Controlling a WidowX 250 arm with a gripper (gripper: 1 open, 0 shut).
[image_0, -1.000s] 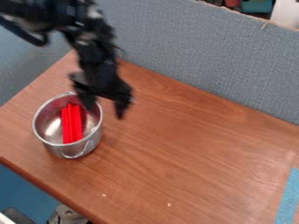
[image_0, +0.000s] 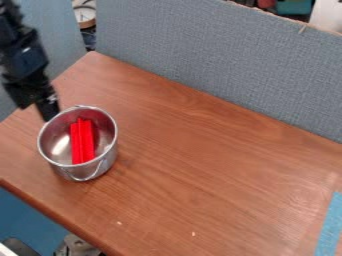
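Note:
A silver metal pot (image_0: 99, 166) stands on the left part of the wooden table, near its front-left edge, with a red elongated object (image_0: 82, 142) inside it. My gripper (image_0: 40, 104) hangs at the far left, above and behind the pot and apart from it. The gripper is dark and blurred; its opening is hard to make out, and nothing shows held in it.
The wooden table (image_0: 227, 170) is clear across its middle and right. Grey padded panels (image_0: 221, 55) border it at the back. A light blue strip (image_0: 325, 225) lies at the right edge.
My arm has swung left from above and right of the pot to the far left edge of the view. The pot and red object look unmoved.

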